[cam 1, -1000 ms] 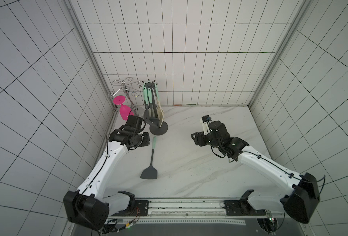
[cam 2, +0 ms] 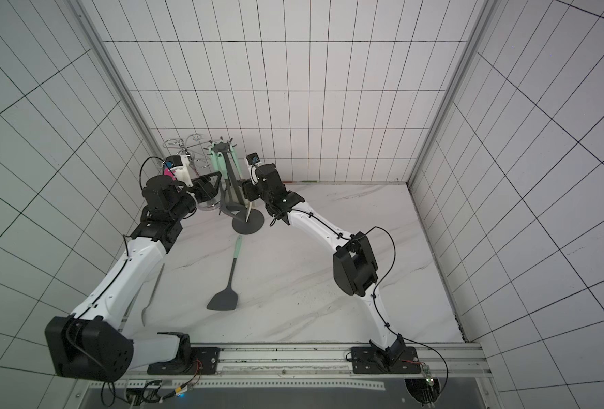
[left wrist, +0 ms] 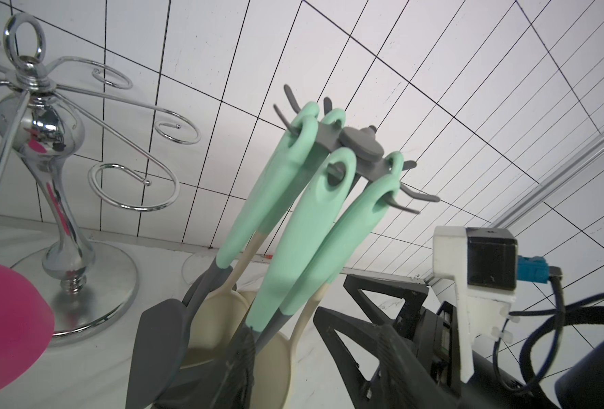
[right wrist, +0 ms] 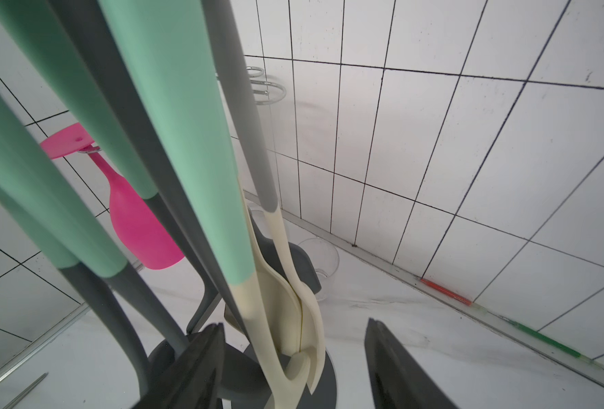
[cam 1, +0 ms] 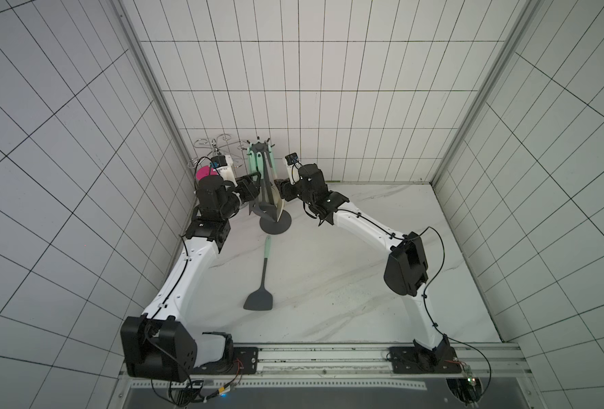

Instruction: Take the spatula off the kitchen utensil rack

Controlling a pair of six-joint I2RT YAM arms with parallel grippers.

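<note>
On the grey utensil rack point(cam 1: 276, 223) hang several utensils with green handles point(left wrist: 302, 231) and dark or cream stems and ends point(right wrist: 261, 334). A dark spatula point(cam 1: 258, 300) with a green handle lies flat on the table in front of the rack's base. My left gripper point(cam 1: 257, 184) is at the rack's left side, its fingers apart; handles show beyond them in the left wrist view. My right gripper point(cam 1: 281, 189) is open at the rack's right side. A cream stem shows in the gap of the right wrist view, not gripped. Which hanging piece is a spatula is unclear.
A chrome stand point(left wrist: 70, 252) with curled arms and a pink wine glass hanging upside down point(right wrist: 135, 211) stands left of the rack. The back wall is close behind. My two grippers are near each other. The table's right side is clear.
Both arms have moved to the rack: the left forward and up, the right forward and far to the left. The spatula on the table has not moved.
</note>
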